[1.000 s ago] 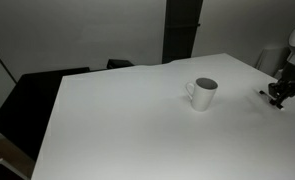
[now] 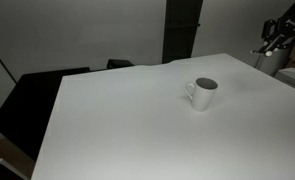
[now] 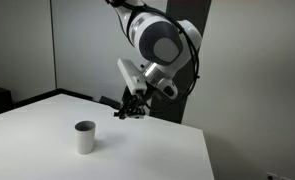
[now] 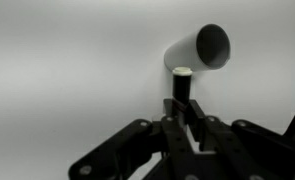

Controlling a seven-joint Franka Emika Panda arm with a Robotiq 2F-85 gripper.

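Observation:
A white mug (image 2: 202,94) stands upright on the white table, its handle toward the left in exterior view 1. Exterior view 2 shows the same mug (image 3: 85,138) left of the arm, and the wrist view has the mug (image 4: 183,53) just beyond the fingertips. My gripper is shut on a dark, marker-like stick (image 4: 182,86) with a pale end, which points out toward the mug in that view. In exterior view 1 the gripper (image 2: 271,46) is raised at the table's far right, well apart from the mug.
Most of the white table (image 2: 127,120) is bare. A dark surface (image 2: 37,105) lies beyond its left edge, and a grey bin-like object (image 2: 271,62) stands past the right edge.
My gripper has risen from low over the table's right side to well above it, carrying the stick. The mug has stayed in place.

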